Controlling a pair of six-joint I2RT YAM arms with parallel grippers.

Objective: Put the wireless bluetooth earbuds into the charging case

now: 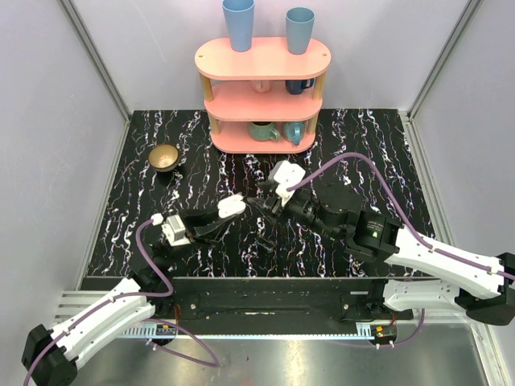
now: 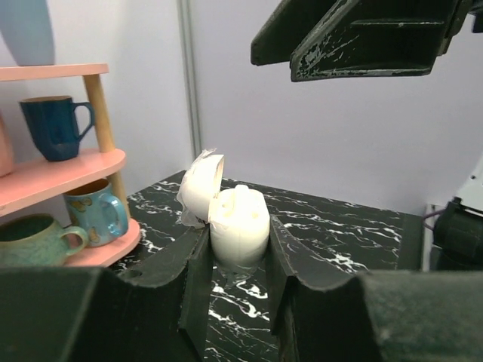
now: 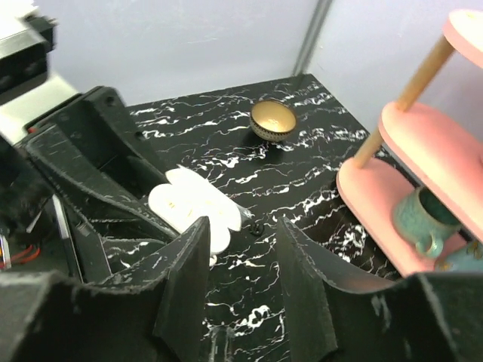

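Note:
The white charging case (image 1: 232, 206) is in my left gripper, which is shut on its body. Its lid (image 2: 202, 185) stands raised, and clear film seems to cling to the case. From the right wrist view, the case (image 3: 177, 211) appears to the left, beside the fingers. Part open, my right gripper has nothing between its fingertips; in the top view it sits just right of the case. A small dark thing (image 3: 256, 228) shows between those fingers, farther back; I cannot tell what it is. No earbud can be made out clearly.
A pink shelf (image 1: 265, 56) with cups and mugs stands at the back. The gold bowl (image 1: 164, 158) rests on the black marbled surface (image 1: 362, 145) at the back left. Around the two grippers the surface is mostly clear.

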